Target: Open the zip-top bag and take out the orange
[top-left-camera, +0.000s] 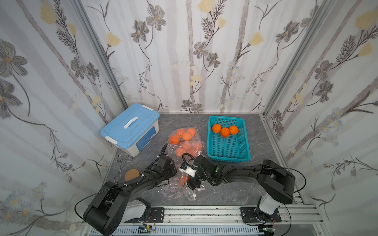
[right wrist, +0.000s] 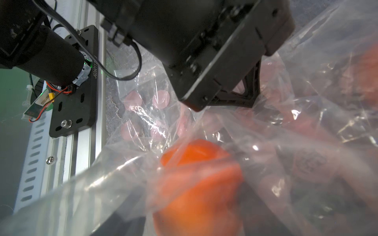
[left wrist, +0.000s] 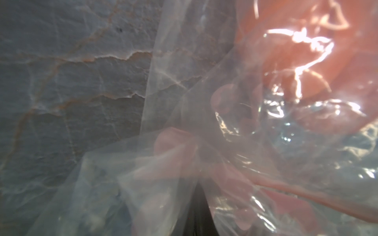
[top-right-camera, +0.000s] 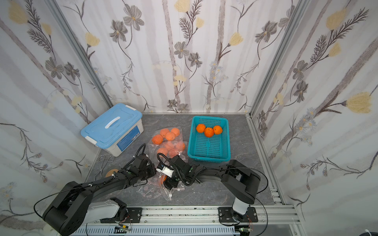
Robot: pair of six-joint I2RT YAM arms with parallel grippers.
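A clear zip top bag (top-left-camera: pixel 188 192) with pink prints lies crumpled under both arms. Inside its film an orange (right wrist: pixel 200 188) shows at the bottom of the right wrist view. My left gripper is shut, with folds of the bag's film drawn together at its tips. Around the orange stands my right gripper, one dark finger on either side and plastic film across them. Whether those fingers press on the orange cannot be seen. The bag's mouth is hard to make out among the folds.
More oranges (top-left-camera: pixel 187 136) in clear plastic lie behind the arms. A turquoise basket (top-left-camera: pixel 227 151) at the right holds three loose oranges (top-left-camera: pixel 224 132). At the left stand a blue-lidded box (top-left-camera: pixel 132 123), scissors (top-left-camera: pixel 121 165) and a round tan object (top-left-camera: pixel 132 174).
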